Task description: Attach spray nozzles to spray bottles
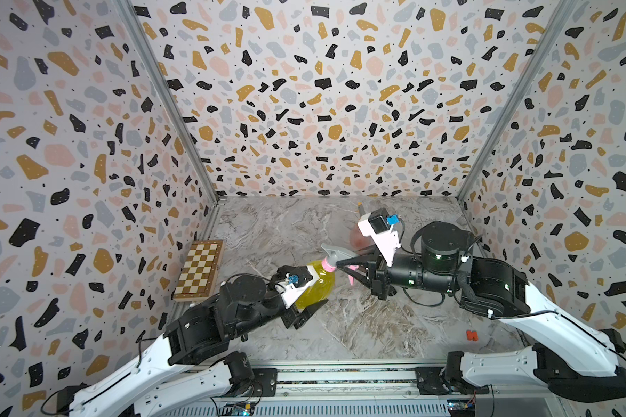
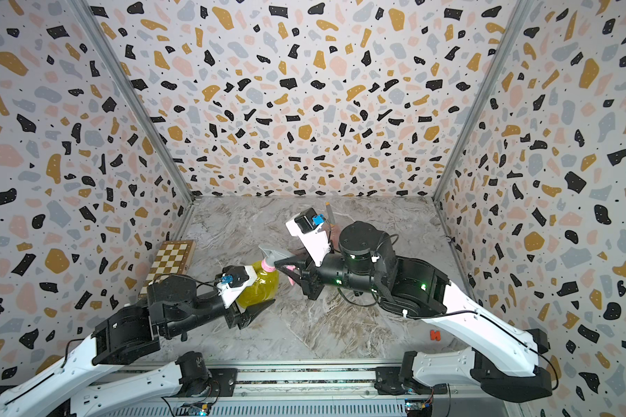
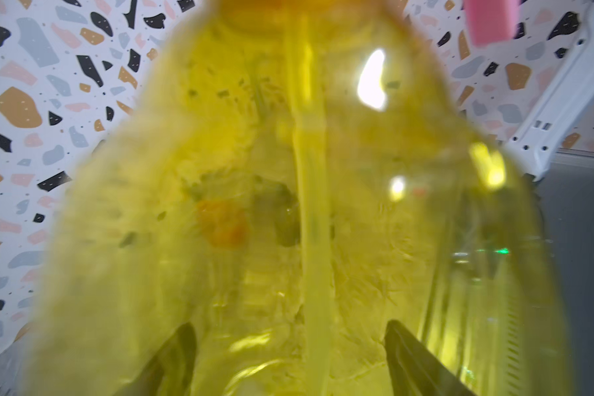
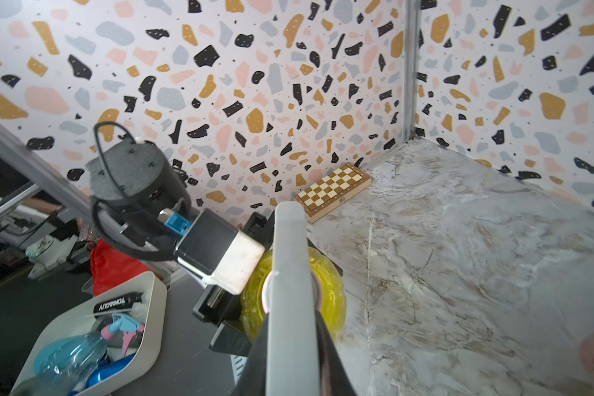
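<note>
The spray bottle [image 1: 313,286], with yellow liquid, is tilted above the table in the top left view, between the fingers of my left gripper. Two dark fingertips appear through the clear bottle in the left wrist view; whether they press on it is unclear. My right gripper is shut on the grey spray nozzle [image 4: 290,264]. The nozzle's pink collar [image 1: 329,264] is at the bottle's neck, and its tube [image 3: 313,198] runs down inside the bottle. How tightly the collar sits on the neck is hidden.
A chessboard [image 1: 199,269] lies at the table's left edge, and a small red piece [image 1: 472,335] near the front right. A pale pink object [image 1: 360,240] stands partly hidden behind the right gripper. A white bin [image 4: 153,323] with bottles is off the table.
</note>
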